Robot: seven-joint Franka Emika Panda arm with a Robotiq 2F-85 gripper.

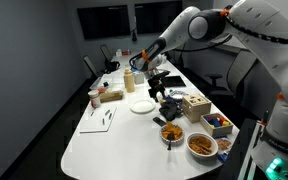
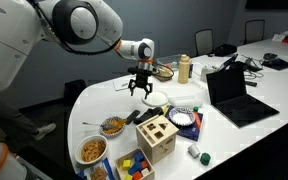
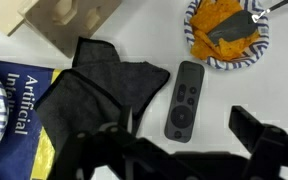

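My gripper hangs above the table with its two black fingers wide apart, and nothing sits between them. Below it a dark remote control lies flat on the white table, in the gap as the wrist view looks down. A black cloth lies crumpled to the remote's left in that view, partly over a blue book. Near the remote is a patterned bowl of orange pieces with a dark utensil in it. In exterior view 2 the gripper is over the table's middle.
A wooden box with holes stands close by. Around it are a bin of colored blocks, a laptop, a white plate and another bowl. In exterior view 1 the table's left front is clear.
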